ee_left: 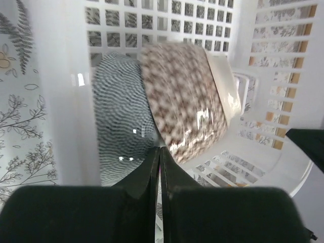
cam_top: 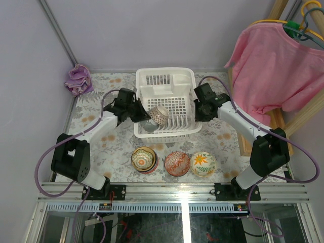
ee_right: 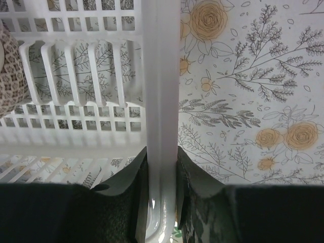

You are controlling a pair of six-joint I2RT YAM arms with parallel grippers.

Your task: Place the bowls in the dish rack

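Note:
A white dish rack [cam_top: 169, 86] holds a brown speckled bowl [ee_left: 185, 101] and a grey bowl [ee_left: 121, 111], both tilted in its near-left part. My left gripper is shut at the speckled bowl's lower edge; whether the rim is between its fingertips is hard to tell. My right gripper is shut on the rack's right rim. In front of the rack, on the floral surface, stand a stack of bowls [cam_top: 144, 159], a red-patterned bowl [cam_top: 176, 163] and a flowered bowl [cam_top: 203, 164].
A purple cloth [cam_top: 78, 79] lies at the back left. A pink shirt [cam_top: 273, 66] hangs from a wooden frame on the right. The rack's back half is empty.

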